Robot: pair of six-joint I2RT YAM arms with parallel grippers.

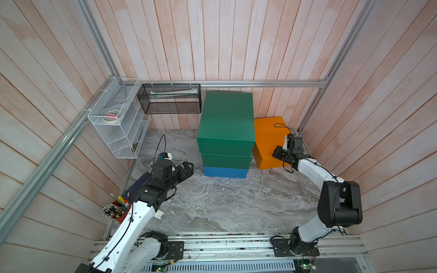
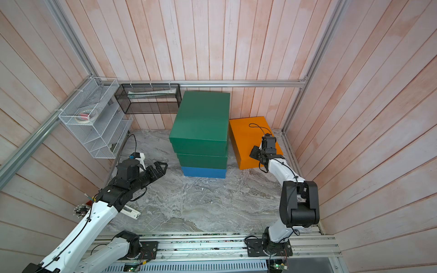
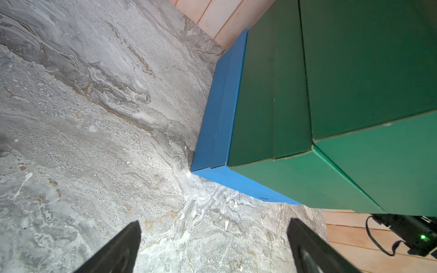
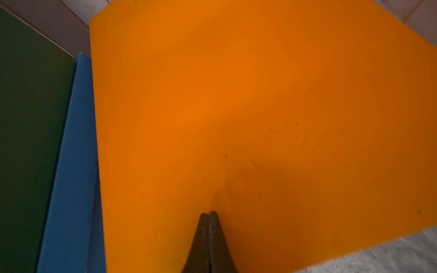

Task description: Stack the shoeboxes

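Observation:
In the middle stands a stack: a blue box (image 1: 225, 172) at the bottom with green boxes (image 1: 225, 118) on it. An orange box (image 1: 268, 132) lies to the right, beside the stack. My right gripper is shut with nothing seen between its fingers, its tips at the orange box's top face near the front. My left gripper (image 1: 185, 169) stands open and empty, left of the stack and apart from it; its blurred fingers frame bare floor in the left wrist view.
White wire shelves (image 1: 113, 136) hang on the left wall and a black wire basket (image 1: 169, 107) on the back wall. A holder with tools (image 1: 117, 209) sits at the far left. The floor (image 1: 227, 204) in front of the stack is clear.

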